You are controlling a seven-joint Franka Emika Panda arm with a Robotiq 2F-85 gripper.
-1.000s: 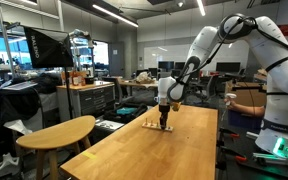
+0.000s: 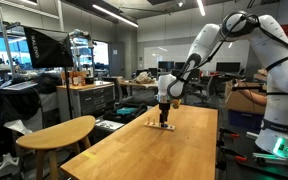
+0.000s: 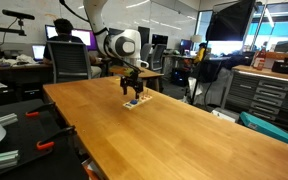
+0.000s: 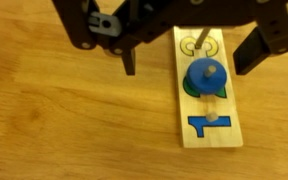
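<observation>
A wooden number board (image 4: 206, 105) lies flat on the table, printed with a yellow 3, a green figure and a blue 1, with pegs standing on it. One blue ring (image 4: 206, 76) sits around the peg at the green figure, largely covering it. In the wrist view my gripper is open above the table, its two fingers wide apart with nothing held. The board's upper end and the ring show between them. Exterior view 2 has the gripper (image 3: 126, 91) over the small board (image 3: 136, 103); exterior view 1 shows the gripper (image 2: 164, 123) close above it too.
Bare tabletop (image 2: 124, 155) stretches around the board, free of other objects. A round wooden stool (image 2: 56, 133) stands beyond the table's left edge. Drawer cabinets (image 3: 264, 92) line the right side in exterior view 2.
Over the last second the arm and gripper have shifted only slightly around the board. The board looks to be in the same place.
</observation>
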